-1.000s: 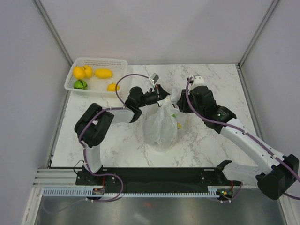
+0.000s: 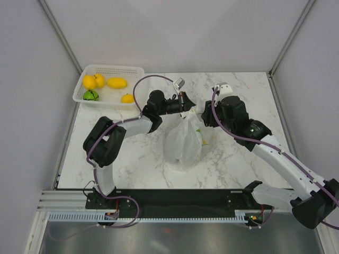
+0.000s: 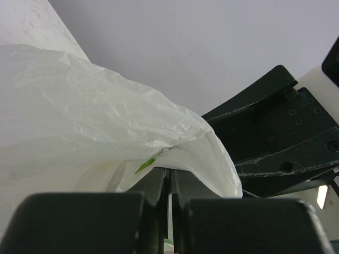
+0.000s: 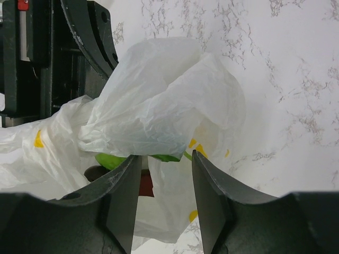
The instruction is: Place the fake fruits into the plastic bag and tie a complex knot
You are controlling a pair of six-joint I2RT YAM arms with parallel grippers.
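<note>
The white plastic bag (image 2: pixel 183 143) stands in the middle of the table, green and yellow fruit showing through it and under its folds (image 4: pixel 153 90). My left gripper (image 2: pixel 184 106) is shut at the top of the bag; in the left wrist view the bag's plastic (image 3: pixel 90 111) drapes over its fingers, and whether any is pinched between them is unclear. My right gripper (image 2: pixel 207 116) is just right of the bag's top; in the right wrist view its fingertips stand apart at the crumpled plastic, part open.
A white basket (image 2: pixel 111 100) at the back left holds several yellow fruits (image 2: pixel 116 82) and a green one (image 2: pixel 90 95). The table is clear at the front left and at the far right.
My left gripper has moved slightly right along the bag's top. My right gripper has shifted very slightly, staying beside the bag.
</note>
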